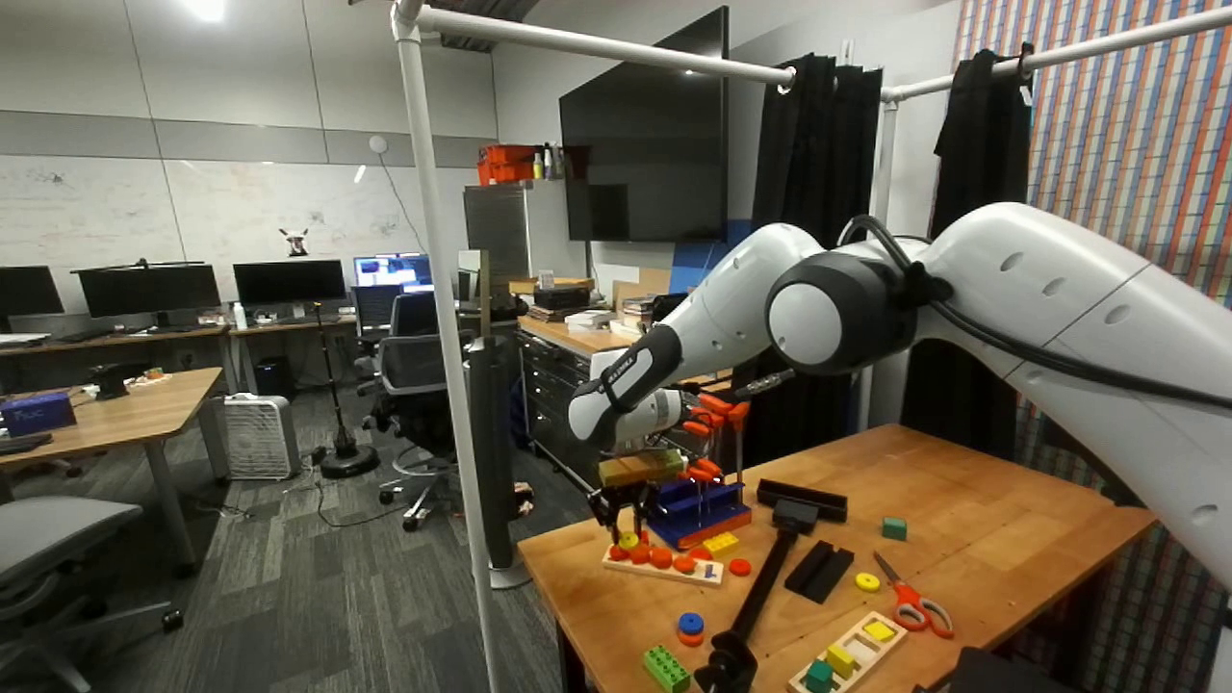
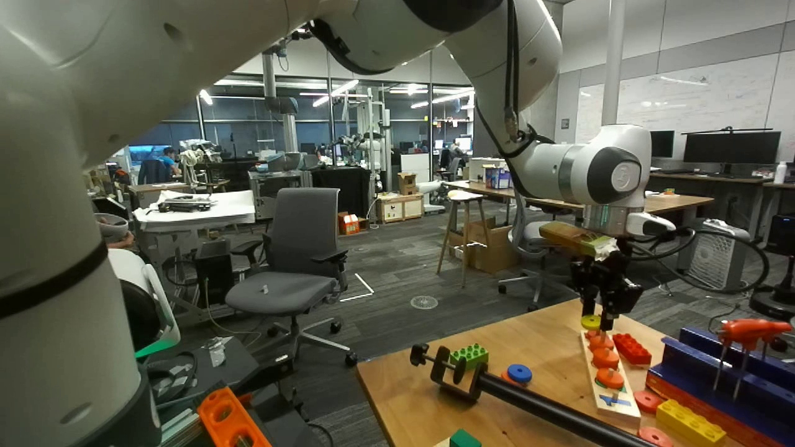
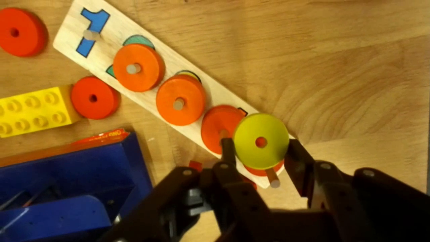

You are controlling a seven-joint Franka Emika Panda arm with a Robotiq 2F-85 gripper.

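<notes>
A yellow ring with a centre hole is pinched between the two black fingers of my gripper. It overlaps the far end of the wooden peg board in the wrist view, in front of an orange disc. The last peg shows beside the ring, outside its hole. Orange discs sit on several pegs; the peg by the blue numeral 1 is bare. In exterior view 2, the yellow ring hangs low at the board's far end, below my fingers.
Loose red discs, a yellow brick and a blue tool rack lie beside the board. In exterior view 2, a red brick lies close to the board. Bare table spreads along the board's other side.
</notes>
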